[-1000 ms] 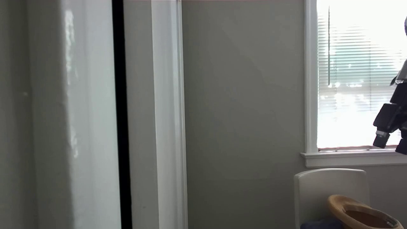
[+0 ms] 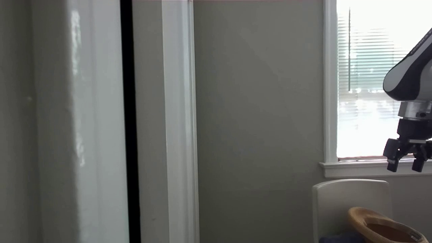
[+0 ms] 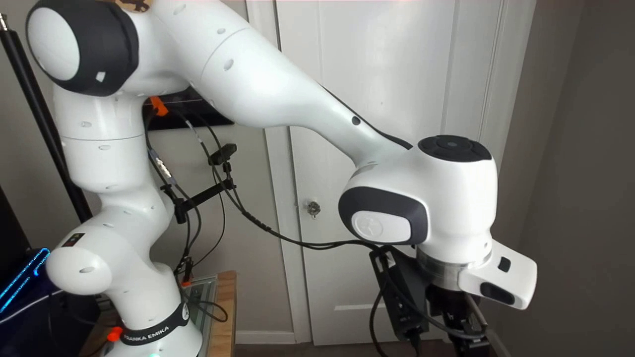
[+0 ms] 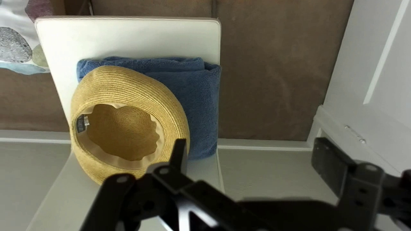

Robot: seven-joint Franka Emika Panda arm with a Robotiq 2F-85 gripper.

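A tan straw hat lies with its opening facing up on a white chair, partly over a folded blue towel. In exterior view 1, the same hat shows at the bottom right, and only a sliver of the towel is visible. My gripper hangs in the air above the chair, clear of the hat. In the wrist view the gripper stands wide open with nothing between its fingers; the left finger overlaps the hat's brim from this angle.
The chair's backrest rises below the windowsill. A white door stands behind the arm in exterior view 2. Bare brown floor lies to the chair's right in the wrist view. Cables hang along the arm.
My gripper has come left and lower in exterior view 1, and has turned to point more straight down. More of the arm shows. The hat, towel and chair have not moved.
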